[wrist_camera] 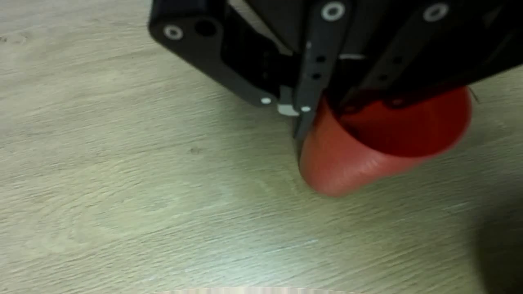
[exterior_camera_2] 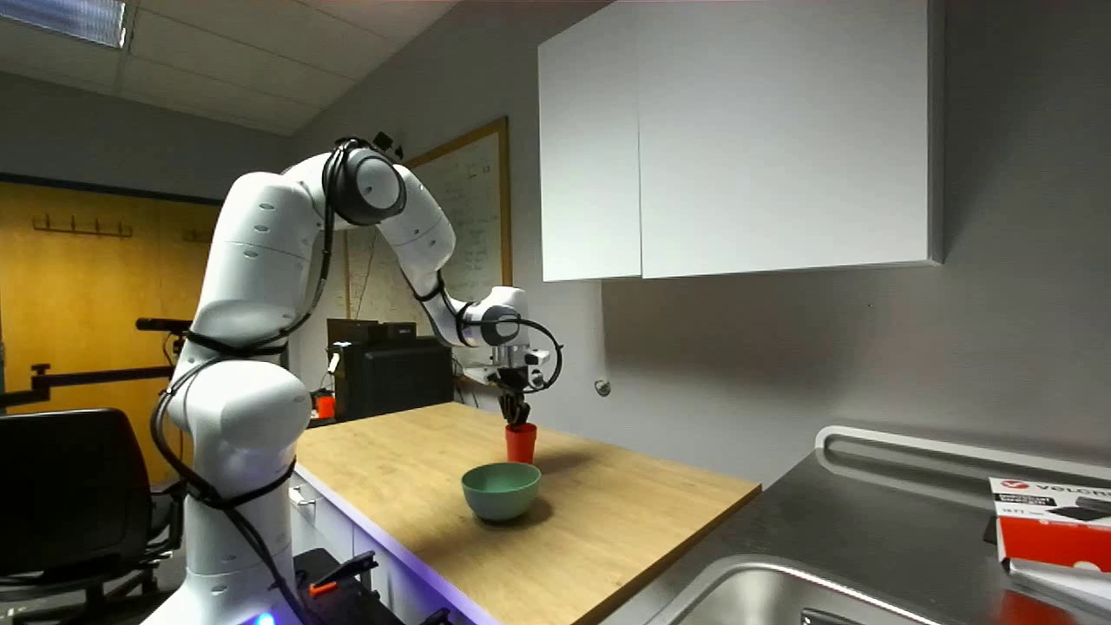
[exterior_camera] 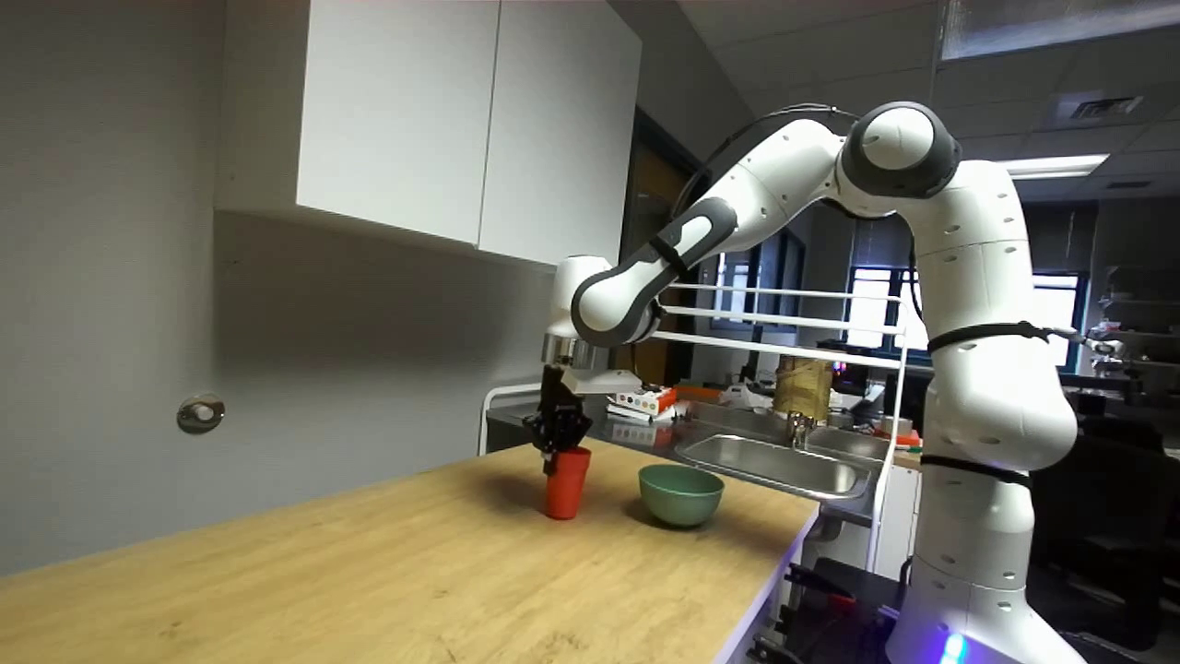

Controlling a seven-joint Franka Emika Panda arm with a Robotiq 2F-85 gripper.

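A red cup (exterior_camera: pixel 567 487) stands on the wooden counter, leaning slightly in exterior view 1. My gripper (exterior_camera: pixel 555 459) points down at its rim, shut on the near-left wall of the cup. In the wrist view, one finger (wrist_camera: pixel 305 123) lies against the cup's outside and the other reaches inside the red cup (wrist_camera: pixel 338 164), where its tip is hidden. A green bowl (exterior_camera: pixel 681 494) sits right of the cup in exterior view 1; exterior view 2 has the green bowl (exterior_camera_2: pixel 501 491) in front of the cup (exterior_camera_2: pixel 521 444).
White wall cabinets (exterior_camera: pixel 404 122) hang above the back of the counter. A sink (exterior_camera: pixel 774 461) and small boxes (exterior_camera: pixel 644 399) lie beyond the counter's end. The wooden counter (exterior_camera: pixel 332 564) is bare on the left in exterior view 1.
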